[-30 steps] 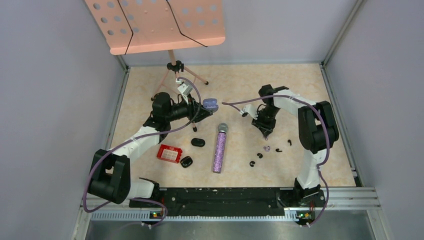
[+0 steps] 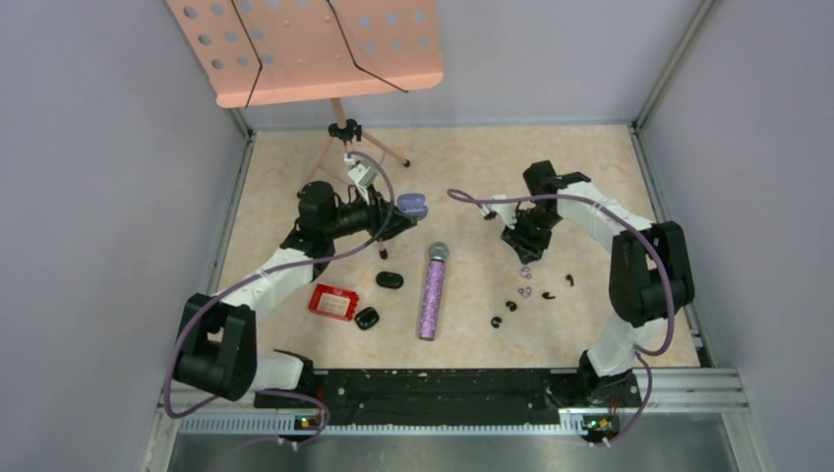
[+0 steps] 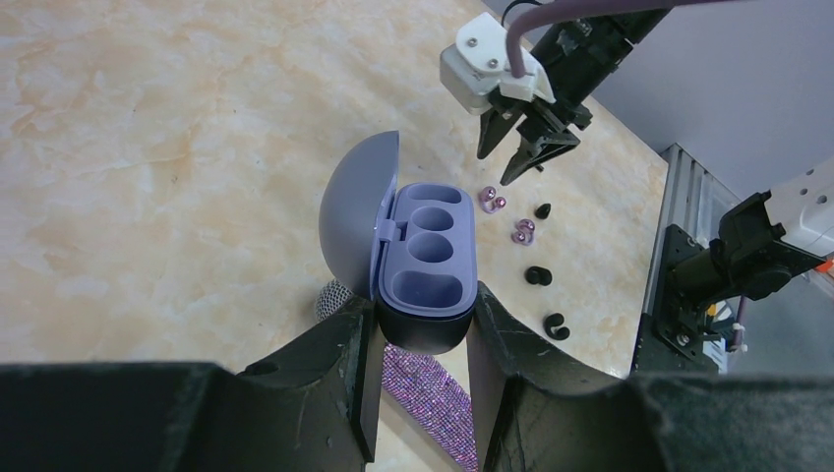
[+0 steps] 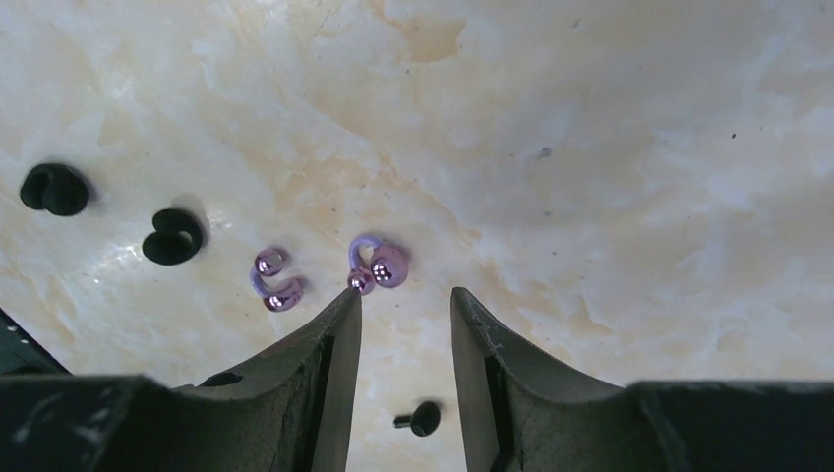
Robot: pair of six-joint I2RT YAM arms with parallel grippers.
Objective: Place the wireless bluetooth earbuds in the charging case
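Note:
An open lavender charging case (image 3: pixel 425 261), its slots facing up, is held by my left gripper (image 2: pixel 403 218) above the table; the fingers close on its dark base. My right gripper (image 2: pixel 521 252) hangs over the table with a gap between its fingers and nothing visible in it. Below it in the right wrist view lie two purple earbuds (image 4: pixel 388 264), side by side, each on the bare tabletop.
Several small black earbud pieces (image 4: pixel 172 236) lie near the purple ones. A glittery microphone (image 2: pixel 431 300), two dark cases (image 2: pixel 389 280) and a red box (image 2: pixel 333 302) lie centre-left. A pink stand (image 2: pixel 325 59) is at the back.
My right arm has shifted to the right, and the purple earbud it covered in the top view now shows. The left arm and case are unchanged.

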